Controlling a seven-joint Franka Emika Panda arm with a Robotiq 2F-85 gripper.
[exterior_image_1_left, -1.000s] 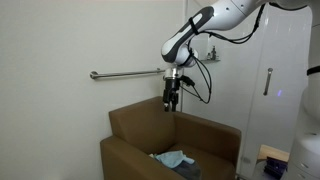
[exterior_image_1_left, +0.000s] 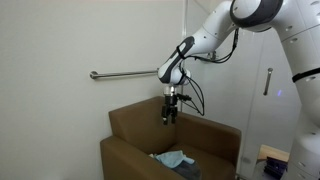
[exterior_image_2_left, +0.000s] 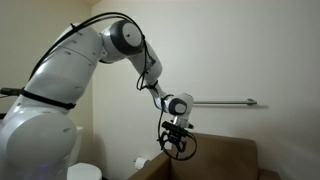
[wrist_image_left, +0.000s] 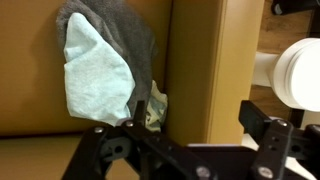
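Observation:
My gripper (exterior_image_1_left: 170, 118) hangs open above the brown armchair (exterior_image_1_left: 130, 158), well clear of its seat. Two crumpled cloths lie together on the seat: a pale blue one (exterior_image_1_left: 172, 158) and a dark grey one (exterior_image_1_left: 188, 170). From the wrist, the pale blue cloth (wrist_image_left: 95, 70) partly covers the grey cloth (wrist_image_left: 135, 40), and both lie left of my gripper. Its fingers stand wide apart, with the chair's armrest (wrist_image_left: 190, 70) showing beyond the gap. In exterior view 2 the gripper (exterior_image_2_left: 178, 150) shows over the chair (exterior_image_2_left: 225, 155); its seat and the cloths are hidden there.
A metal rail (exterior_image_1_left: 125, 74) runs along the white wall behind the chair. The armrest and backrest rise around the seat. Beyond the armrest, a white round base (wrist_image_left: 300, 75) stands by wooden floor. Above the seat the space is free.
My gripper has come down toward the seat in exterior view 1, the arm reaching lower with it. The cloths and armchair look unmoved.

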